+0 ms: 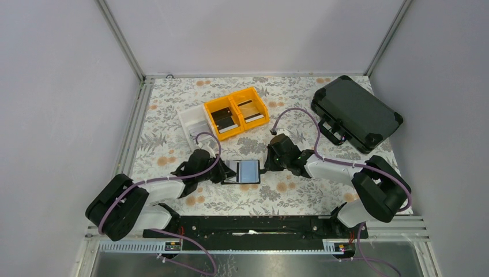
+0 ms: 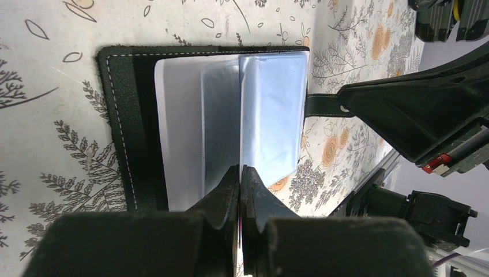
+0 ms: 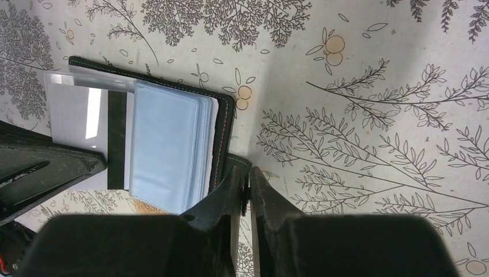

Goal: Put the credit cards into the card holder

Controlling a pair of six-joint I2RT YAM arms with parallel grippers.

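Note:
The card holder lies spread open on the table, with a dark green cover and pale blue clear sleeves. My left gripper is over its left half, shut on the thin edge of a white card with a black stripe, which stands edge-on between its fingertips. At the holder's right side, my right gripper is shut on the short dark strap. The same strap shows beneath the right gripper in the left wrist view. A white card with a black stripe can be made out clearly at the holder, in my left gripper.
Behind the holder stand a yellow two-part tray with dark and pale items inside and a white tray beside it. A dark case lies at the back right. Open cloth lies in front of the holder.

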